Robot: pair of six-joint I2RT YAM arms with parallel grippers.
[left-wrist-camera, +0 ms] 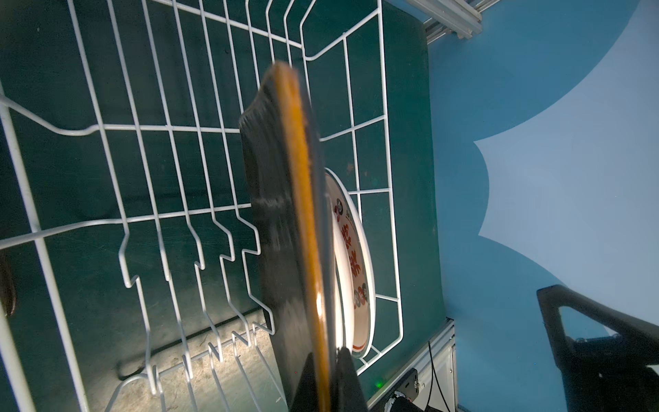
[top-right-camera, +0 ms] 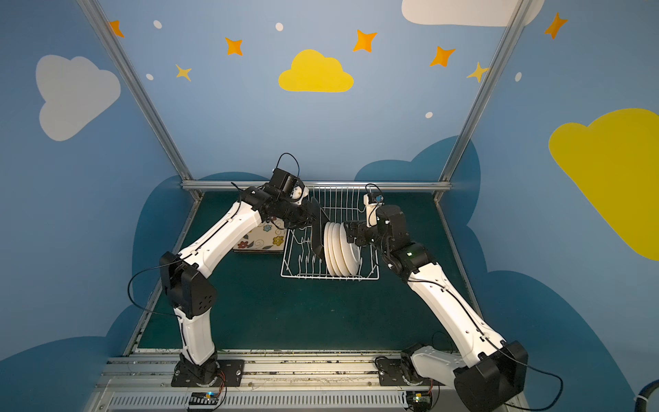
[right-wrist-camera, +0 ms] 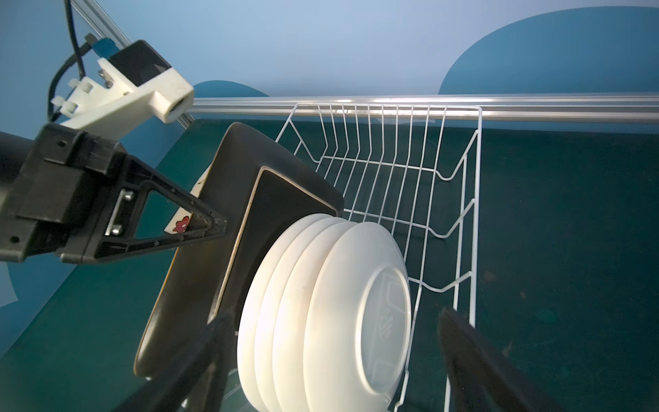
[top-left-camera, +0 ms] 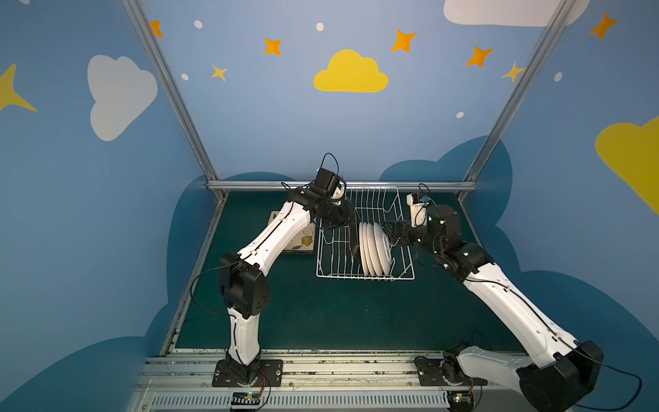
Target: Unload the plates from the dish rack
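A black square plate [right-wrist-camera: 236, 213] with a brown rim stands tilted on edge in the white wire dish rack [top-left-camera: 367, 277]. My left gripper is shut on its upper edge, one finger on either side; the fingertips are partly hidden. Right of the black plate, several white round plates [right-wrist-camera: 329, 309] stand upright side by side; a floral inner face [left-wrist-camera: 351, 261] shows on one. My right gripper is open at the rack's right side, above the white plates, its fingers [right-wrist-camera: 473, 357] apart with nothing gripped.
Left of the rack, a square floral plate [top-left-camera: 302, 241] lies on the green table [top-left-camera: 329, 316], partly under the left arm. The rack's back half is empty. Table room is free in front and at the right.
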